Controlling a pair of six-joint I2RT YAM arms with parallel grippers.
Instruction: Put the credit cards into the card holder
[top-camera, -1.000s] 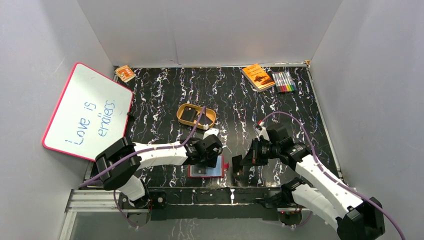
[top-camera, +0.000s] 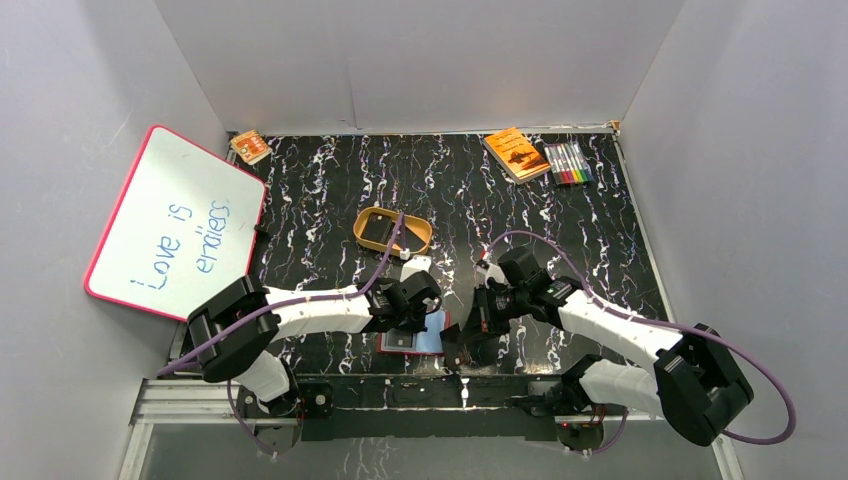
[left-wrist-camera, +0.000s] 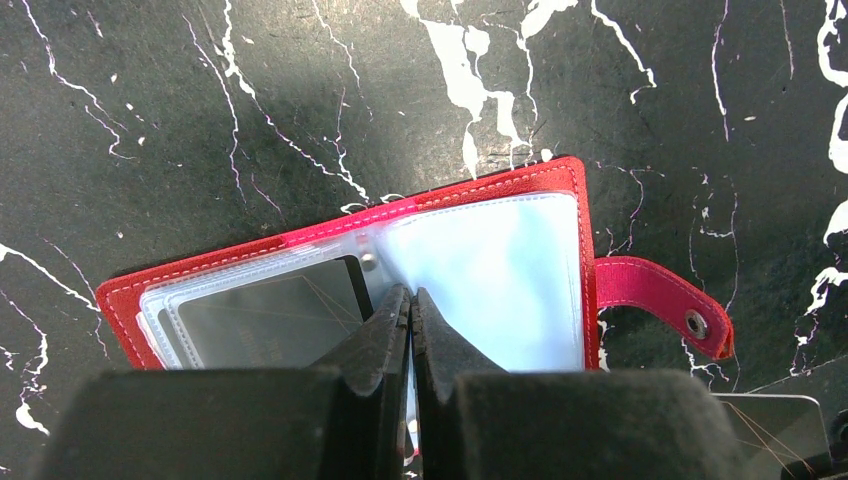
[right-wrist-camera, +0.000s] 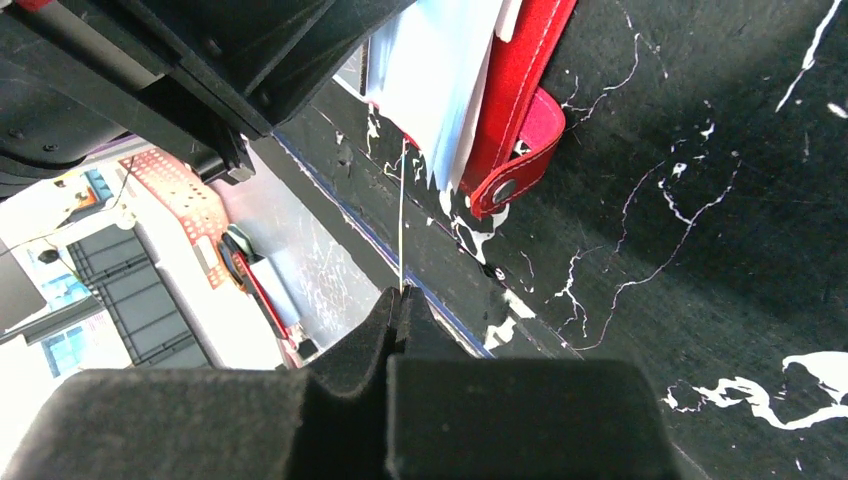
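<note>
The red card holder (left-wrist-camera: 500, 185) lies open on the table, a dark card (left-wrist-camera: 280, 315) under the clear sleeve of its left half. Its right half shows a pale, empty-looking sleeve (left-wrist-camera: 490, 260). My left gripper is shut, tips at the holder's middle; whether they pinch a sleeve edge cannot be told. My right gripper is shut on a thin dark card (right-wrist-camera: 402, 215), seen edge-on in the right wrist view. In the top view this card (top-camera: 451, 347) is just right of the holder, close to its strap (left-wrist-camera: 665, 300).
A yellow tray (top-camera: 361, 222) with dark cards stands behind the holder. Books (top-camera: 516, 154) and markers (top-camera: 568, 164) lie at the back right, a whiteboard (top-camera: 180, 225) at the left. The table's front edge runs close to both grippers.
My right gripper has moved left with its card, closing the gap to the holder. The left arm and the holder look nearly unmoved.
</note>
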